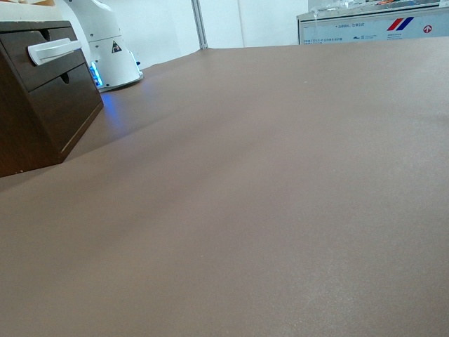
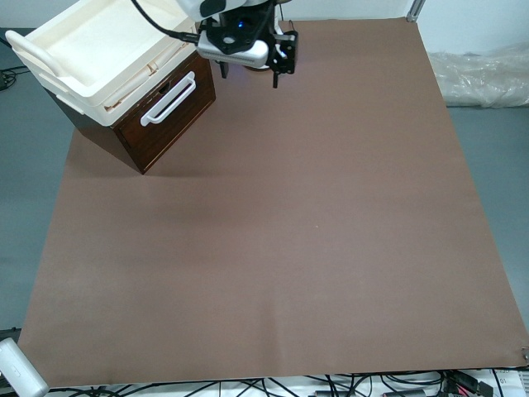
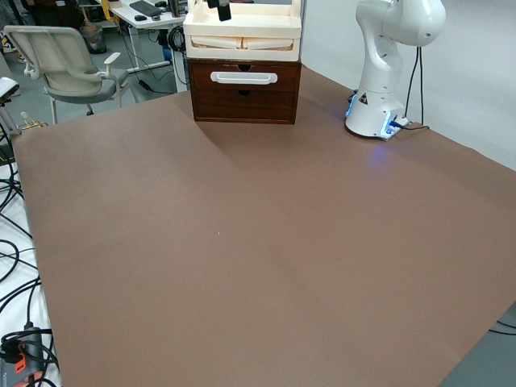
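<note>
My gripper (image 2: 249,73) hangs at the top of the left view, just right of a white plastic bin (image 2: 99,41) set on a dark wooden drawer unit (image 2: 165,132) with a white handle (image 2: 168,98). Its two black fingers point down, apparently apart, with nothing visible between them. In the right view only its black tip (image 3: 223,11) shows above the bin (image 3: 242,24); in the top view the drawer unit (image 1: 49,105) stands at the left and the gripper is not seen.
The brown tabletop (image 2: 297,240) is clear. The white robot base (image 3: 372,109) stands beside the drawer unit. Cables (image 2: 264,389) run along the table's front edge, and a plastic wrap (image 2: 483,78) lies beyond the right side.
</note>
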